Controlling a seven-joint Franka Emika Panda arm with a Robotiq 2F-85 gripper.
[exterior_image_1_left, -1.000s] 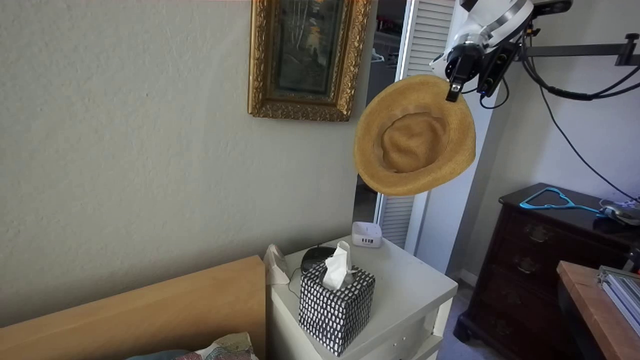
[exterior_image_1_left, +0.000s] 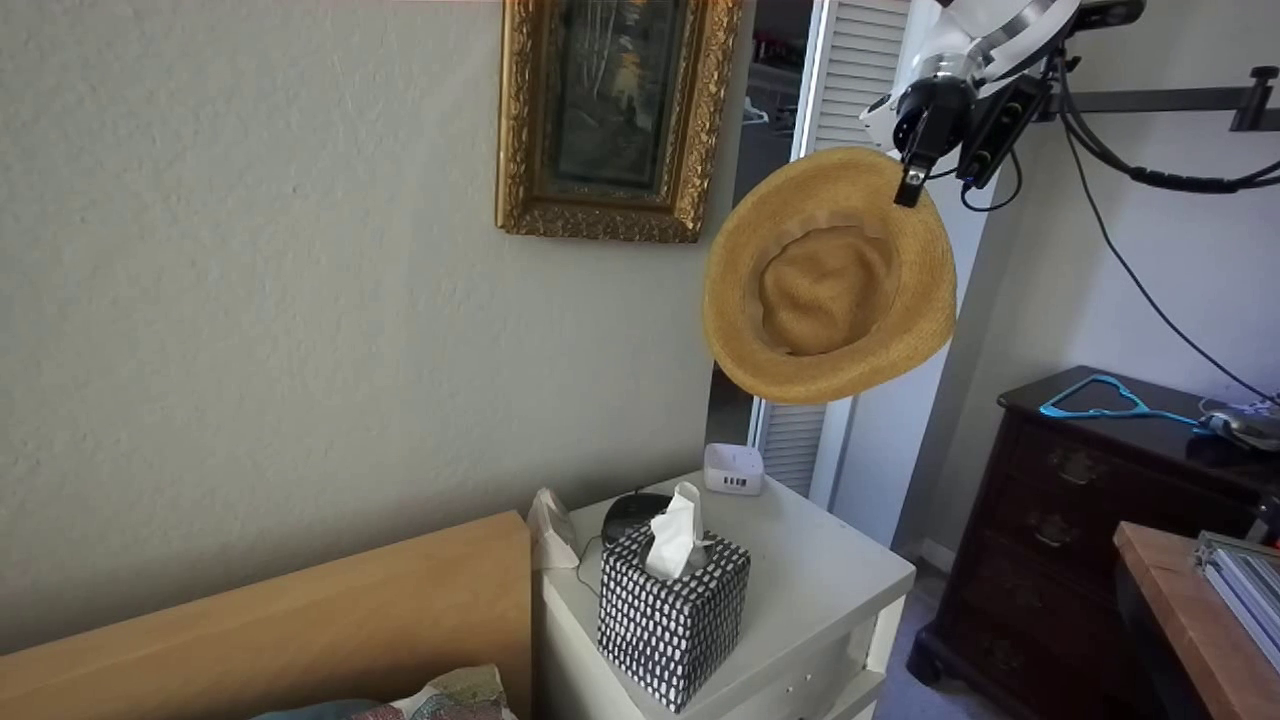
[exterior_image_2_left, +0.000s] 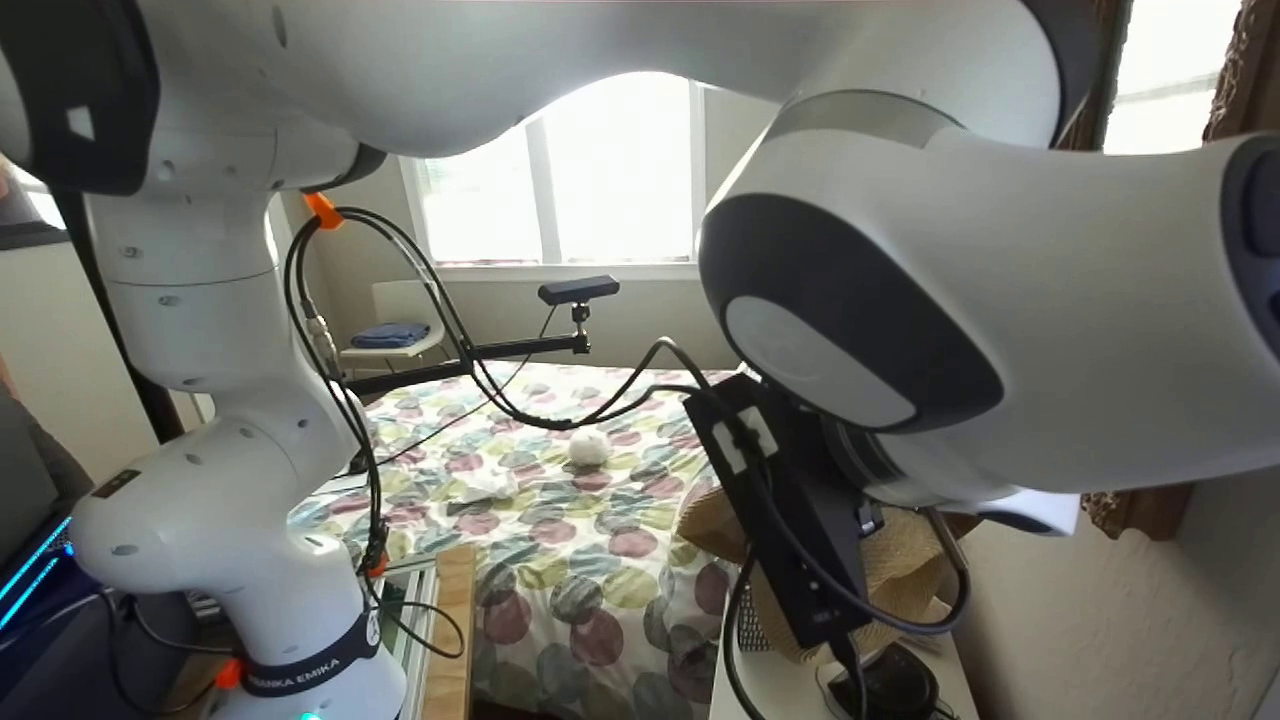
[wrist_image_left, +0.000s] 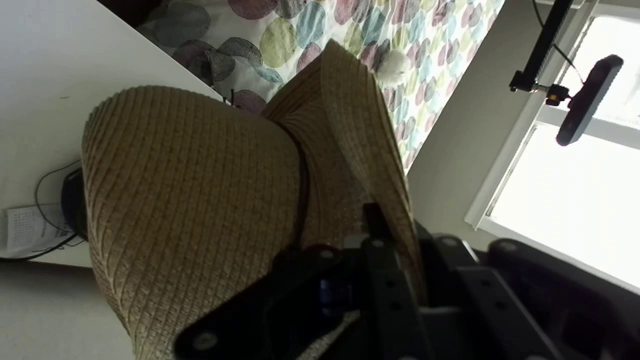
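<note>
A tan straw hat (exterior_image_1_left: 828, 288) hangs in the air above the white nightstand, its hollow underside facing exterior view 1. My gripper (exterior_image_1_left: 909, 186) is shut on the brim at its upper right. Seen from the wrist, the hat's crown (wrist_image_left: 192, 198) fills the lower left and the brim (wrist_image_left: 366, 132) runs down between the dark fingers. In exterior view 2 the hat (exterior_image_2_left: 906, 564) is mostly hidden behind the wrist camera mount and the arm.
Below the hat, the nightstand (exterior_image_1_left: 828, 552) carries a patterned tissue box (exterior_image_1_left: 672, 612), a small white device (exterior_image_1_left: 733, 469) and a dark round object. A gold-framed picture (exterior_image_1_left: 516, 120) hangs on the wall to the left. The dark dresser (exterior_image_1_left: 1020, 480) holds a blue hanger (exterior_image_1_left: 1104, 402).
The hat's lower edge has swung slightly lower and nearer exterior view 1, and the hat looks a little bigger. My gripper has shifted only slightly, still gripping the brim.
</note>
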